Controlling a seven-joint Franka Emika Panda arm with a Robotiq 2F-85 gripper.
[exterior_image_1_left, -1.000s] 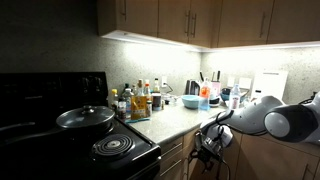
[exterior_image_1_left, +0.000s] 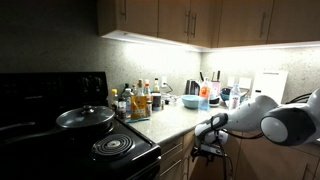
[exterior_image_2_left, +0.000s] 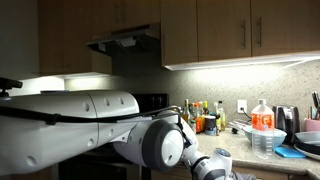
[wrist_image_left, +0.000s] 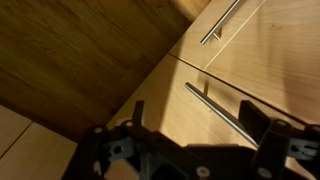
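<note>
My gripper stands open in front of light wood cabinet fronts in the wrist view, its dark fingers spread to either side. A metal bar handle (wrist_image_left: 222, 115) runs slantwise across the panel ahead, partly hidden low down by the right finger. Whether the handle lies between the fingers or beyond them I cannot tell. A second bar handle (wrist_image_left: 221, 20) shows higher up. Seen from exterior view 1, the gripper (exterior_image_1_left: 208, 151) hangs low by the cabinets below the counter, at the right of the stove. In exterior view 2 the fingers are out of sight.
The counter (exterior_image_1_left: 172, 124) above carries bottles (exterior_image_1_left: 140, 101) and a blue bowl (exterior_image_1_left: 191, 101). A stove with a lidded black pan (exterior_image_1_left: 86, 118) is at the left. In exterior view 2, a large clear bottle (exterior_image_2_left: 262, 128) stands near the counter's edge.
My gripper and wrist have shifted slightly beside the lower cabinets, and the fingers now point more downward in exterior view 1. The items on the counter and the stove have not moved.
</note>
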